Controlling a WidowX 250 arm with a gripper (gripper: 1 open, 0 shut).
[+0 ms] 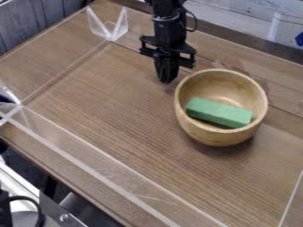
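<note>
My black gripper (161,58) hangs over the wooden table at the top centre, just behind and left of a round wooden bowl (219,133). Its small fingers point down; whether they are open or shut is too small to tell. A green block (219,113) lies inside the bowl.
The wooden table (95,142) is clear on the left and in front. A clear plastic piece (109,22) is at the back left, and black cables (24,206) show at the lower left edge. The table's back edge runs behind the arm.
</note>
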